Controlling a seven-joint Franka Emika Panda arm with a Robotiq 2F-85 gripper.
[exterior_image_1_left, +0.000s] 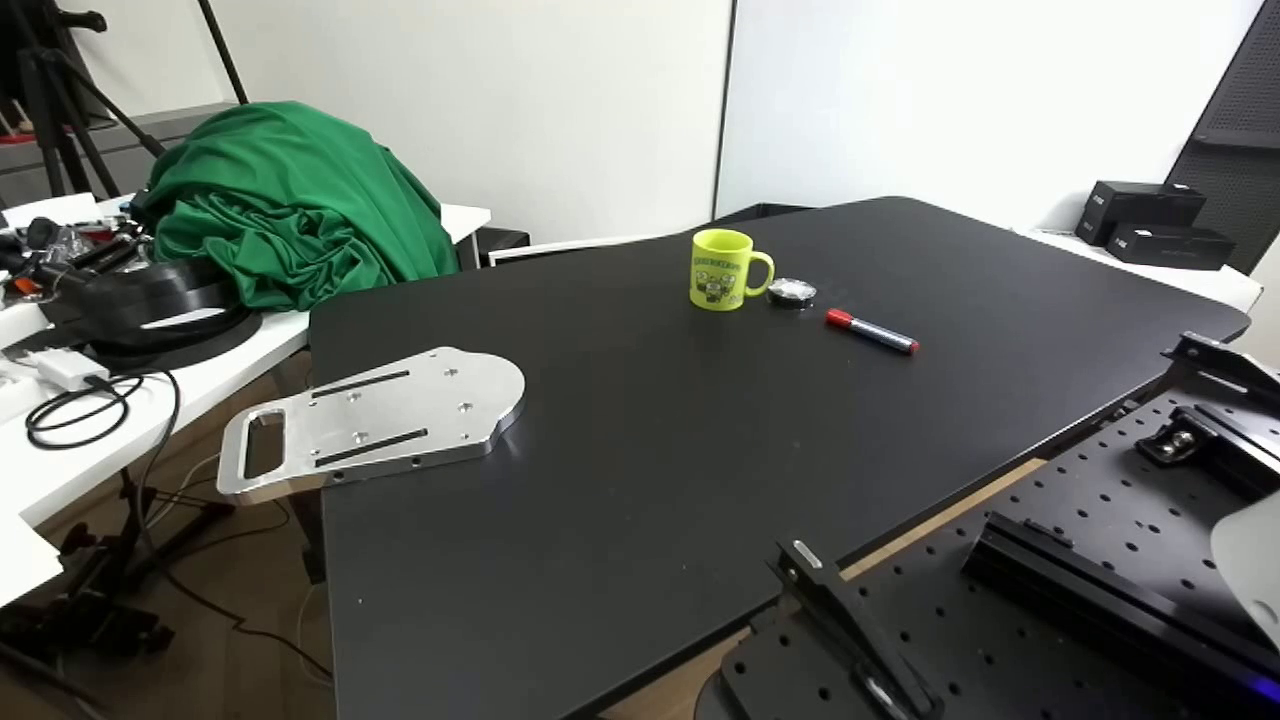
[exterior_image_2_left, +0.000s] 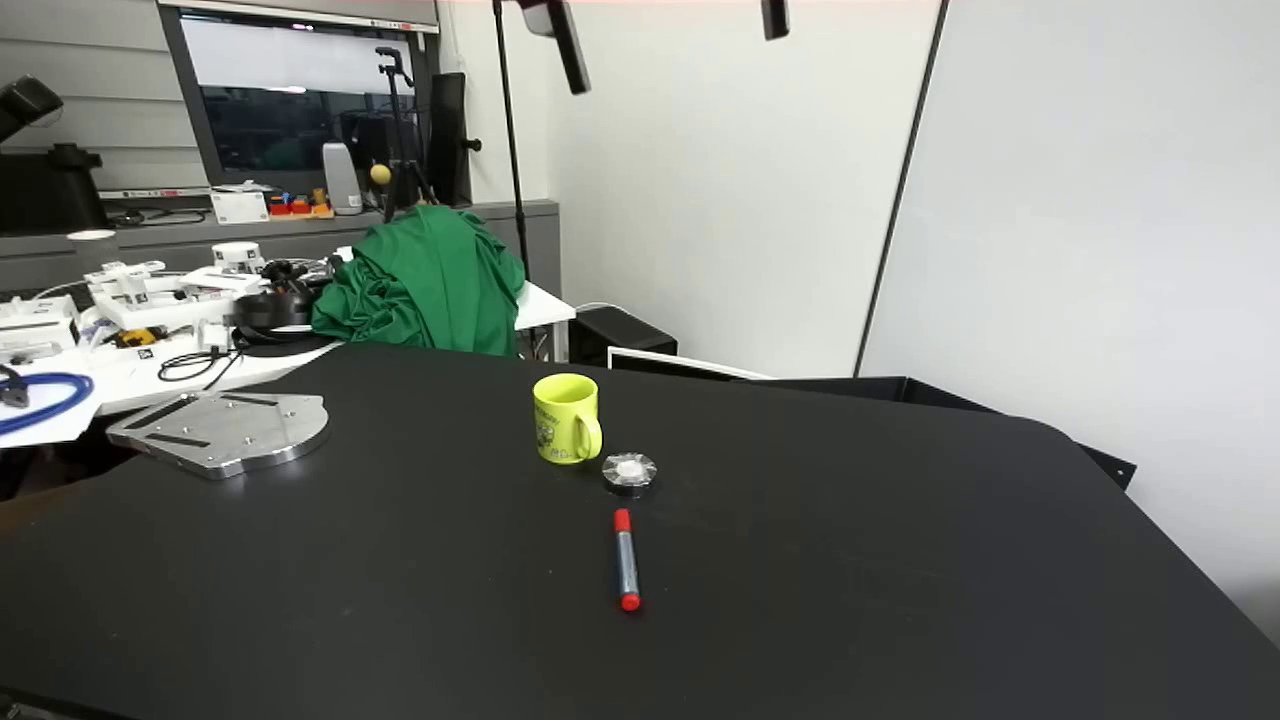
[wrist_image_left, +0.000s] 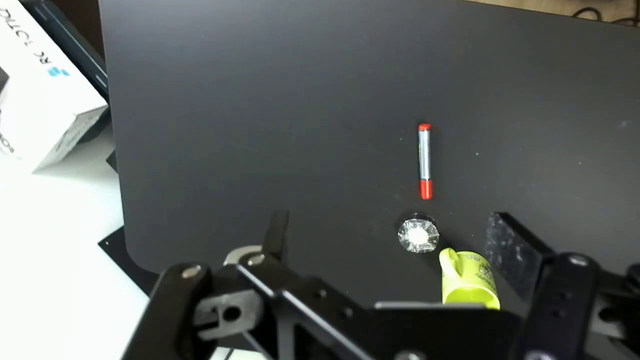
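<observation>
My gripper stands wide open high above the table, its fingers far apart and nothing held between them. Only its fingertips show at the top edge of exterior view 2; exterior view 1 does not show it. A yellow-green mug stands upright on the black table, with its handle towards a small round black item with a shiny top. A marker with red ends lies a little apart from both. In the wrist view, the gripper's body hides part of the mug.
A silver metal plate with a handle slot overhangs the left table edge. Green cloth is heaped on the white side table. Much of the black table is bare. Boxes stand beyond its far right side.
</observation>
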